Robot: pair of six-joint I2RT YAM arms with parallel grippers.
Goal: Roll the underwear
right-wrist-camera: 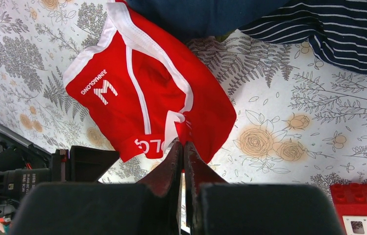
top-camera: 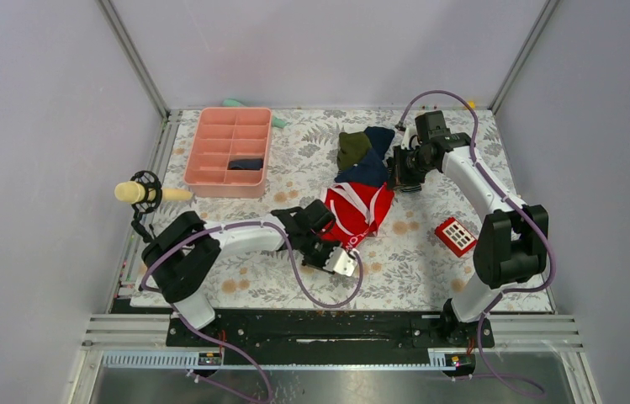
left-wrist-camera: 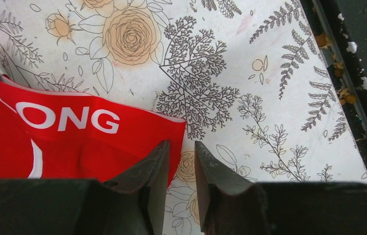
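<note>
Red underwear with white trim and lettering lies on the floral mat. My left gripper is low at its near corner; in the left wrist view the fingertips are slightly apart at the lettered waistband's end, part open. My right gripper is shut at the other end of the underwear, with a bunched red and white fold at its tips, apparently pinched.
Olive and navy garments and striped cloth lie behind. A pink divided box stands back left, a red block right. The front mat is mostly clear.
</note>
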